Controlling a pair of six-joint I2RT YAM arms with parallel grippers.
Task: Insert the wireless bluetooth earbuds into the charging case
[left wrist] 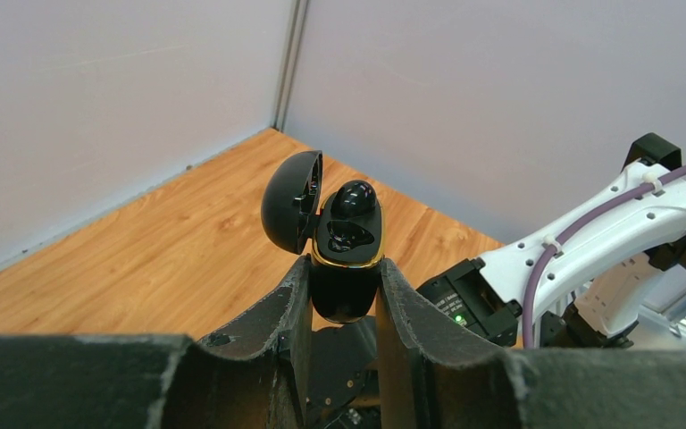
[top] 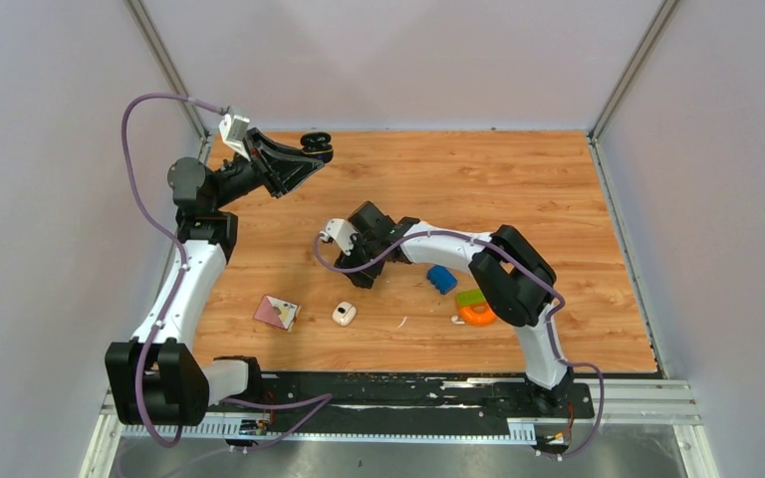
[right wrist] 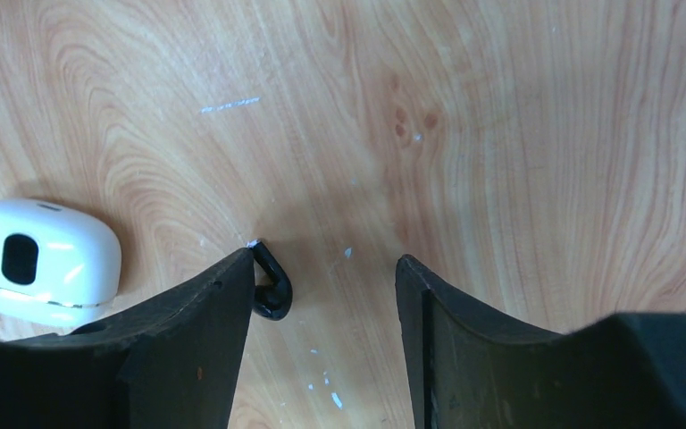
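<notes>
My left gripper is shut on an open black charging case (left wrist: pixel 290 201) with a gold band, held up at the back left in the top view (top: pixel 316 149). A black earbud (right wrist: pixel 274 295) lies on the wooden table just at the left fingertip of my right gripper, which is part open, lowered close to the table with nothing visible between its fingers. In the top view the right gripper (top: pixel 357 269) hides the earbud.
A white case (top: pixel 344 314) lies near the right gripper, also in the right wrist view (right wrist: pixel 40 264). A pink-and-white card box (top: pixel 276 313), blue block (top: pixel 442 279), green block (top: pixel 469 297) and orange ring (top: pixel 477 318) lie around. The back right of the table is clear.
</notes>
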